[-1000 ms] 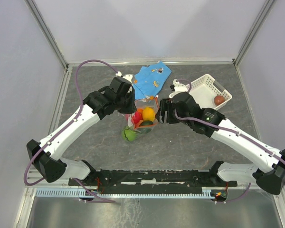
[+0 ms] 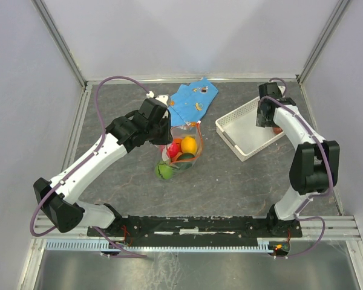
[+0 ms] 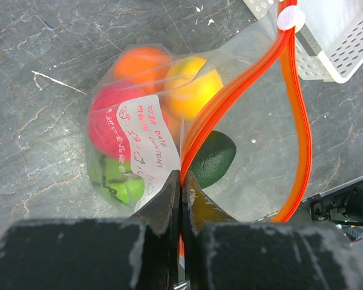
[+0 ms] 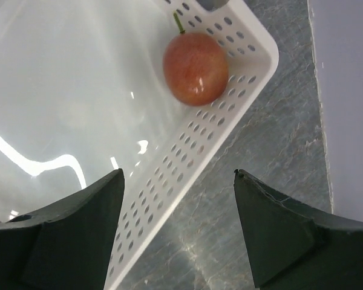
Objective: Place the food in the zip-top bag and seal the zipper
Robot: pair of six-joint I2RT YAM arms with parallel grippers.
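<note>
The zip top bag stands at the centre, holding a red fruit, orange, yellow and green items and a dark avocado. My left gripper is shut on the bag's orange zipper edge, with the zipper parted beyond it and a white slider at the far end. My right gripper is open above the right edge of the white basket, where a reddish round fruit lies in the far corner, between and beyond the fingers.
A blue patterned cloth lies behind the bag. The grey table is clear in front of the basket. The wall is close beside my right gripper.
My right arm has moved from beside the bag rightward and back to over the basket's fruit. The left arm and bag look unchanged.
</note>
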